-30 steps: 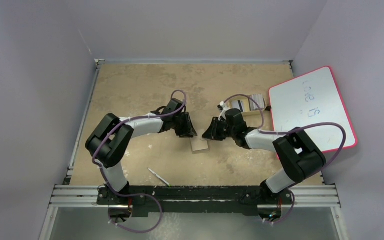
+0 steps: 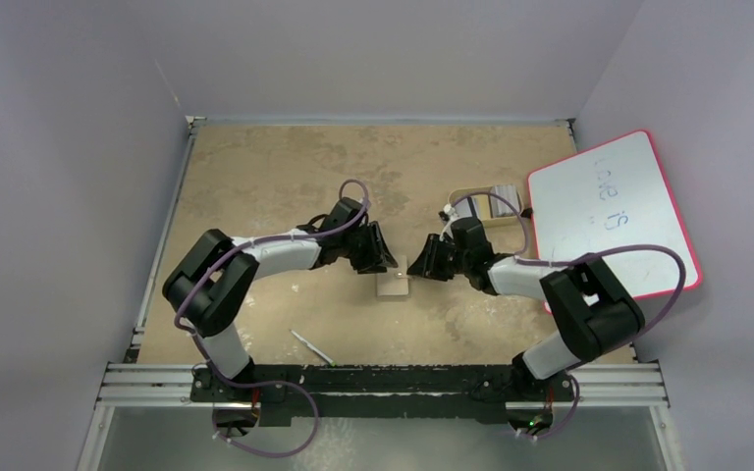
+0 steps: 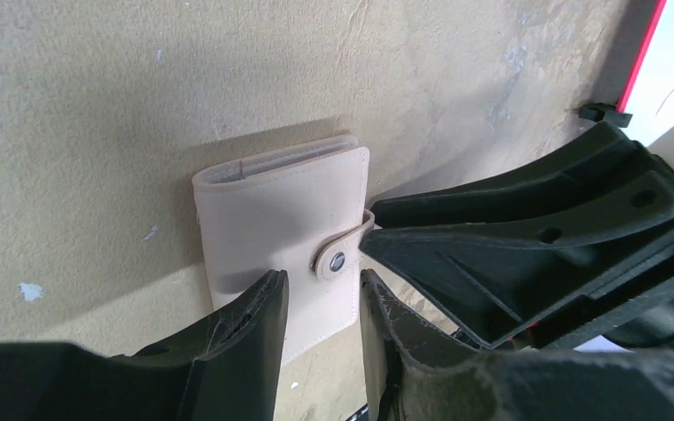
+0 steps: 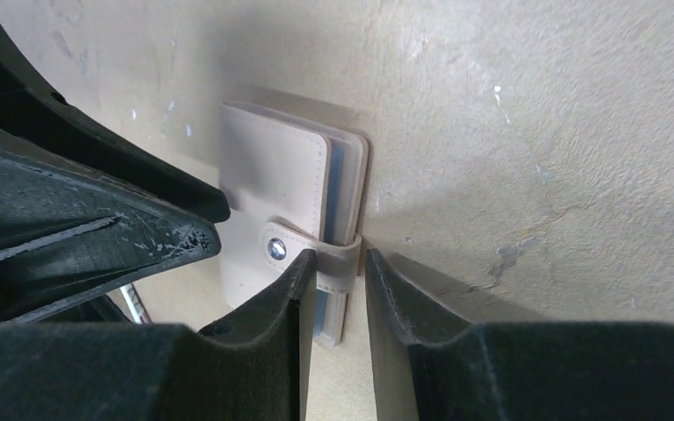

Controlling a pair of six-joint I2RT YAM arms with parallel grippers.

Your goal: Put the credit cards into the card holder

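Note:
The pale leather card holder (image 3: 281,228) lies on the table between both grippers, its snap strap (image 4: 316,254) unfastened across the front. My left gripper is part open above it, in the top view at its upper left. My right gripper is part open at the holder's strap edge, its fingertips over or touching the strap. A box with cards (image 2: 501,201) sits at the back right.
A whiteboard (image 2: 604,206) with a red rim leans along the right side. A pen (image 2: 310,345) lies near the front edge. The back and left of the table are otherwise clear.
Both grippers have shifted slightly; the right one has moved a little right and down in the top view. The holder stays about in place.

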